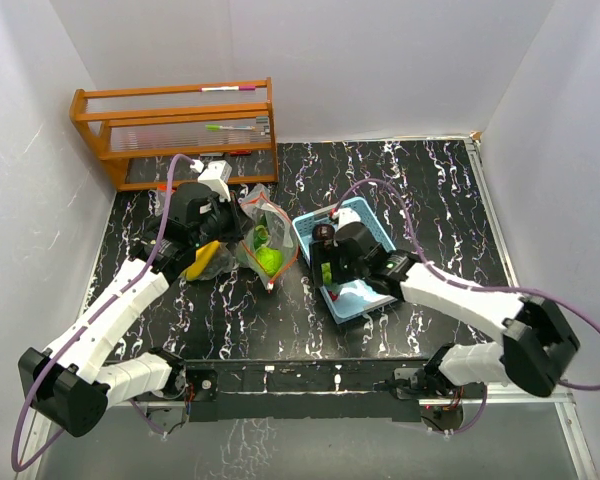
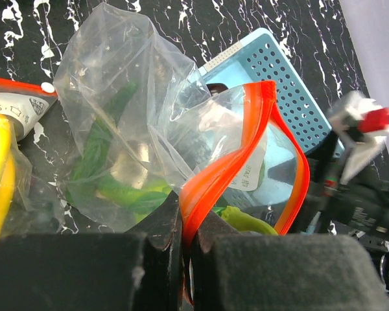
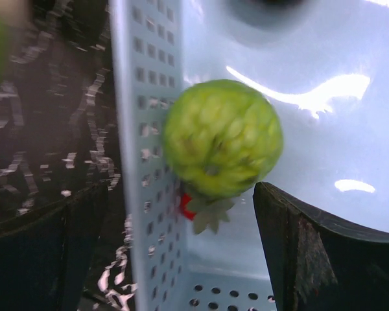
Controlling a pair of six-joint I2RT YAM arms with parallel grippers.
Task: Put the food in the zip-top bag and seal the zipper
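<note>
A clear zip top bag [image 2: 126, 110] with an orange-red zipper rim [image 2: 249, 139] lies with its mouth spread, green food [image 1: 270, 258] inside it. My left gripper is shut on one side of that rim. In the blue basket [image 1: 348, 312], a round green vegetable [image 3: 222, 137] rests against the perforated wall, with a small red, leafy-topped item [image 3: 201, 208] under its lower edge. Open and over the basket's left side, my right gripper has its fingers apart, one outside the wall and one inside, with the vegetable just ahead of them and nothing held.
Another bag with yellow food [image 1: 202, 262] lies left of the open bag, under the left arm. A dark round item [image 1: 323, 233] sits at the basket's far end. Behind stands a wooden rack [image 1: 180, 114]. The table's right side is clear.
</note>
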